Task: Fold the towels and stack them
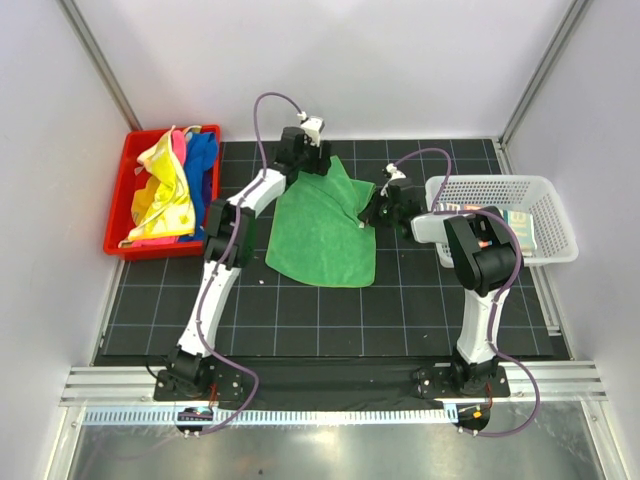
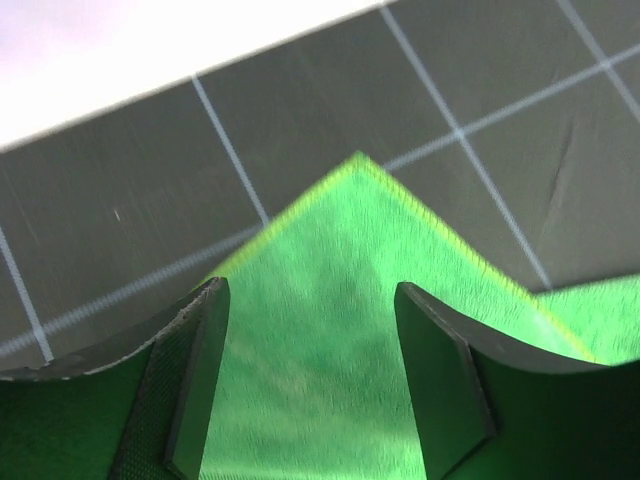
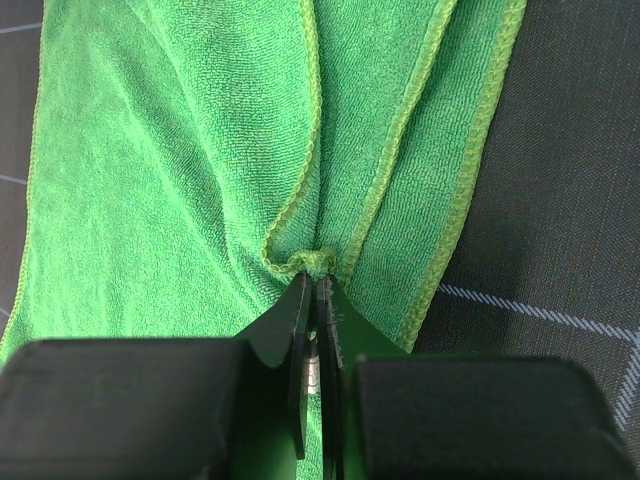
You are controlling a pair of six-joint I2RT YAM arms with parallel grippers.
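A green towel (image 1: pixel 325 235) lies on the dark tiled table, its far part folded over on itself and a corner poking out at the back. In the left wrist view that towel corner (image 2: pixel 355 230) points away between the spread fingers of my left gripper, which is open above the cloth with nothing gripped. My right gripper is shut on a bunched edge of the towel, at its right side. Hemmed layers of the cloth run side by side beyond those fingertips in the right wrist view.
A red bin (image 1: pixel 116 210) at the left holds yellow, blue, pink and orange cloths. To the right stands a white basket (image 1: pixel 562 225) with some items inside, under the right arm. Bare table (image 1: pixel 300 325) lies in front of the towel.
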